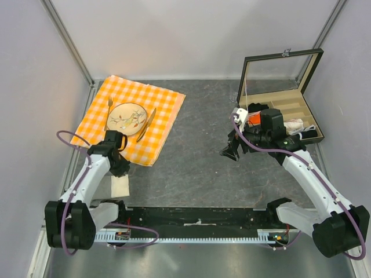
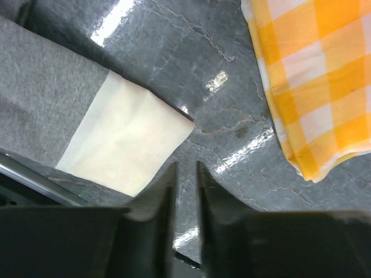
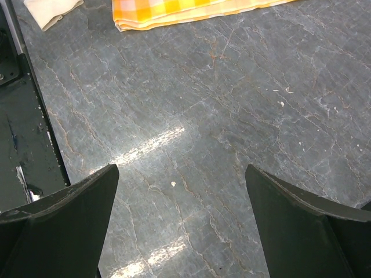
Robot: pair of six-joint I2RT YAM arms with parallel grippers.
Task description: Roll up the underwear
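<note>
A grey underwear piece with a cream band (image 2: 116,127) lies flat at the left edge of the floor, in front of the checked cloth; from above only its cream part (image 1: 120,185) shows clearly. My left gripper (image 1: 120,167) hovers just above it; in its wrist view the blurred fingertips (image 2: 186,168) sit at the cream end's edge, close together with a narrow gap. My right gripper (image 1: 232,152) hangs over the bare floor at centre right, its fingers wide apart with nothing between.
An orange checked cloth (image 1: 159,104) holds a plate (image 1: 126,119), fork and knife. An open case (image 1: 293,107) with coloured items stands at the back right, beside the right arm. The middle of the grey floor is clear.
</note>
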